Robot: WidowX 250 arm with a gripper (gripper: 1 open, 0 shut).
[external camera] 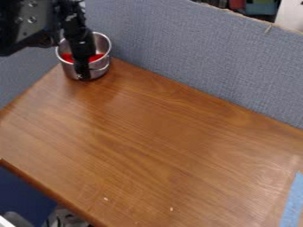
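A steel pot (pixel 97 69) with red showing inside stands at the back-left corner of the wooden table (pixel 154 151), against the grey padded wall. My black gripper (pixel 83 71) reaches down from the top left into the pot area, its lower end in front of or inside the pot's near rim. Whether its fingers are open or shut on the pot cannot be made out.
Grey padded panels (pixel 190 53) line the back and left. A strip of blue tape (pixel 292 199) lies at the table's right edge. The middle and front of the table are clear.
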